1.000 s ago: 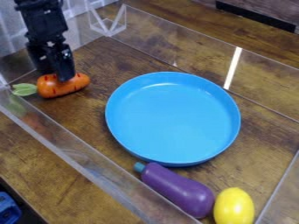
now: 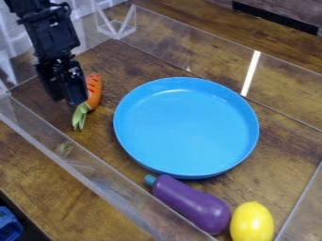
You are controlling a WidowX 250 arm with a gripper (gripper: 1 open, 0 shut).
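My black gripper (image 2: 70,94) is at the upper left, lowered beside a toy carrot (image 2: 92,88) with a green top, which lies upright along the view, just right of the fingers and left of the blue plate. The gripper is open; whether it touches the carrot I cannot tell.
A large blue plate (image 2: 185,127) fills the middle. A purple eggplant (image 2: 191,202) and a yellow lemon (image 2: 251,221) lie at the lower right. Clear low walls border the wooden work area. Bare wood shows above and right of the plate.
The carrot has shifted right and turned from slanted to nearly vertical, its green top now pointing down. My gripper has moved slightly down.
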